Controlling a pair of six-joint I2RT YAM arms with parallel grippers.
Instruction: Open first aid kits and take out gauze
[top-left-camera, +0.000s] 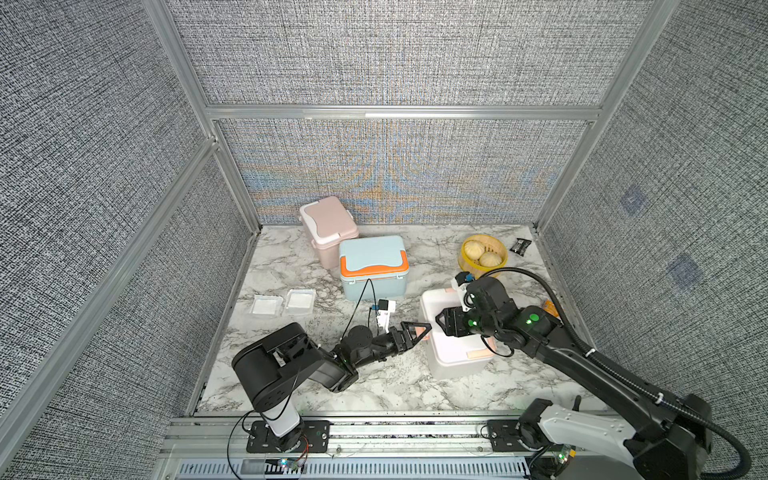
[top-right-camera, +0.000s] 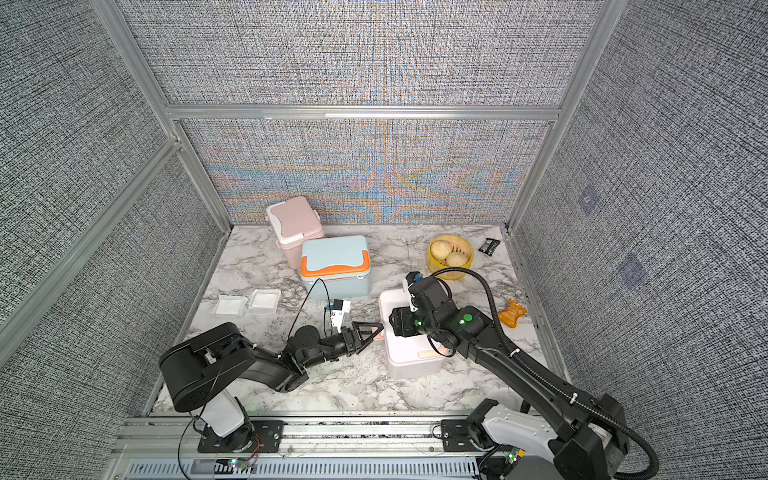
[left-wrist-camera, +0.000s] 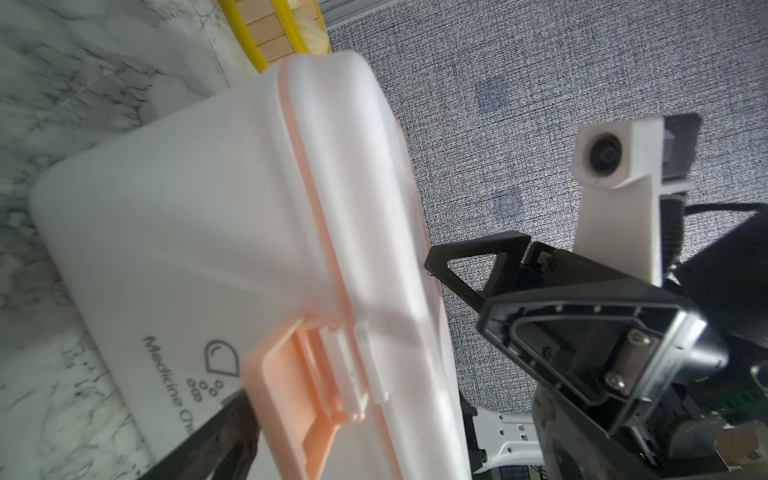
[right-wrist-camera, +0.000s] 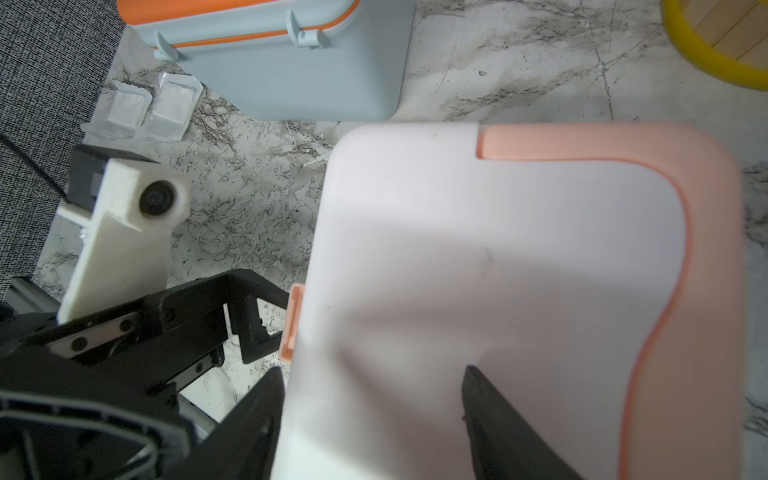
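The white medicine chest (top-left-camera: 460, 366) with pink trim is closed on the table at right of centre. Its pink latch flap (left-wrist-camera: 268, 384) sticks out from the side in the left wrist view. My left gripper stands open at this latch, one finger on each side of the chest's edge. Over the lid (right-wrist-camera: 496, 256) is my right gripper, fingers partly apart; only white lid shows between them, and whether they grip it is unclear. No gauze is visible inside the closed chest.
A blue case (top-left-camera: 374, 284) with an orange clasp and a pink case (top-left-camera: 328, 224) stand at the back. Two white packets (top-left-camera: 300, 301) lie on the left. A steamer basket (top-left-camera: 465, 264) with buns is behind the chest. Bare marble lies front left.
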